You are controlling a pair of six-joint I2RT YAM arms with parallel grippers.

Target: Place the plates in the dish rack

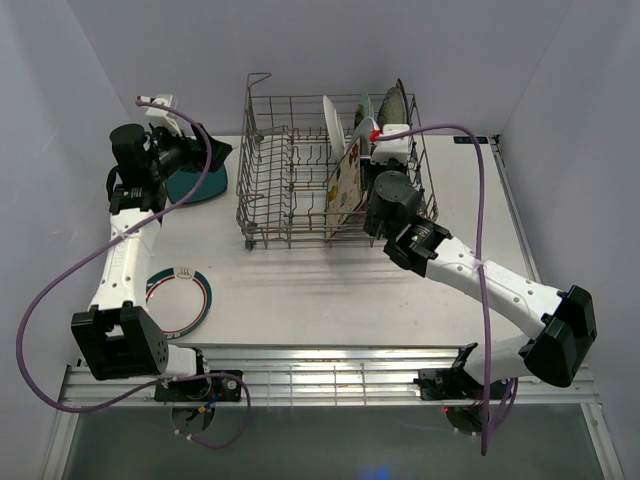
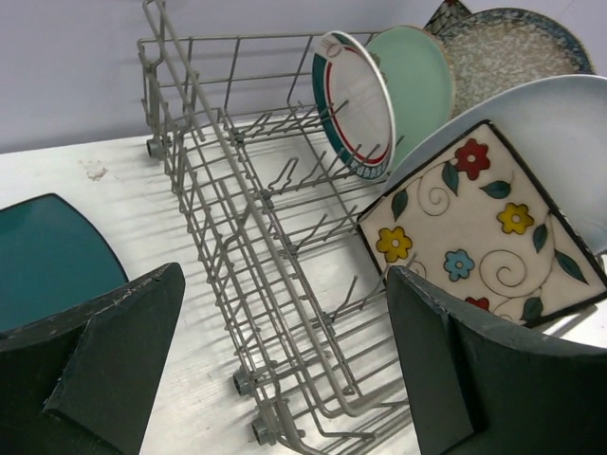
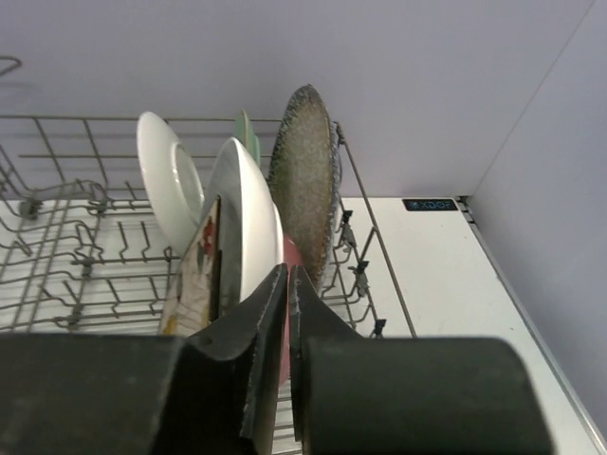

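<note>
The dish rack [image 1: 290, 225] holds several upright plates on its right: a white plate [image 1: 334, 130], a green one [image 2: 410, 71], a speckled one [image 3: 303, 180], a larger white one [image 3: 256, 218] and a square flowered plate [image 2: 474, 237]. My right gripper is shut among them at the rack's right; a pink piece shows behind its fingertips, and what it grips is unclear. My left gripper [image 1: 210, 152] stands open left of the rack, above a dark teal plate [image 2: 57, 265]. A white plate with a teal rim [image 1: 178, 305] lies front left on the counter.
The rack's left half is empty. Bare counter [image 1: 300, 300] lies in front of the rack and to its right [image 3: 493, 284]. Walls stand close at the back and both sides.
</note>
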